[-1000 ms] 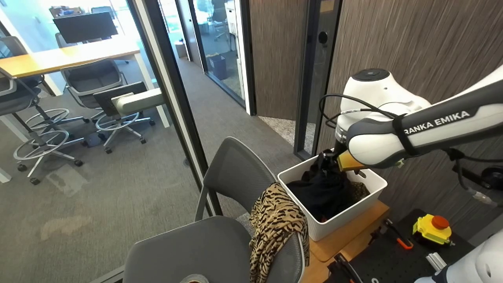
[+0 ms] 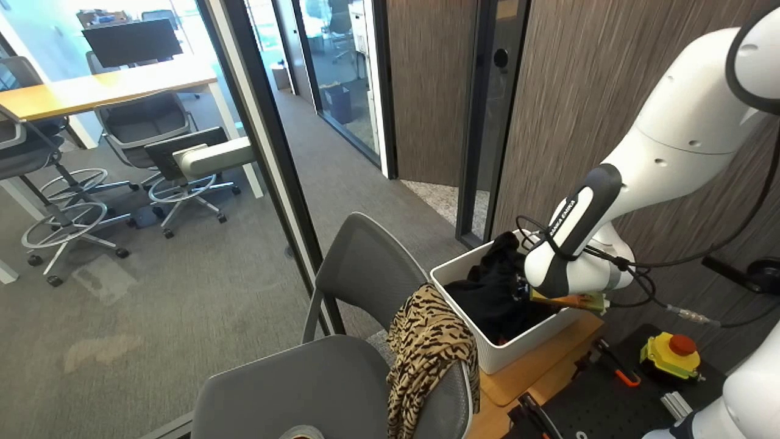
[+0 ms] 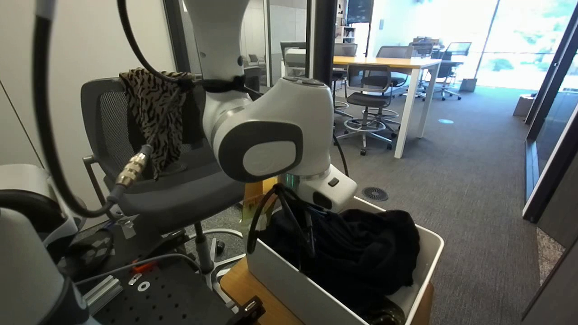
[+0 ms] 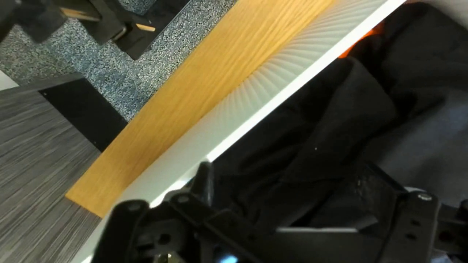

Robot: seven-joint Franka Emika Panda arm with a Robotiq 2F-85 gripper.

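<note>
Black cloth lies heaped in a white bin, and its folds fill much of the bin in the second exterior view. My gripper is open over this cloth. In the wrist view one finger overlaps the bin's long rim, while the other finger is over dark fabric. Whether either touches cannot be told. A tiger-striped cloth hangs over the back of a grey chair. The arm hides most of the gripper in both exterior views.
The bin stands on a wooden surface. Beside it a black perforated board carries tools and a yellow box with a red button. Cables loop close to the bin's edge. Something orange shows among the dark fabric.
The arm has swung and its wrist has come lower over the bin's right side in exterior view 1. It now covers the brown patterned fabric seen there before. The chair and its cloth have not moved.
</note>
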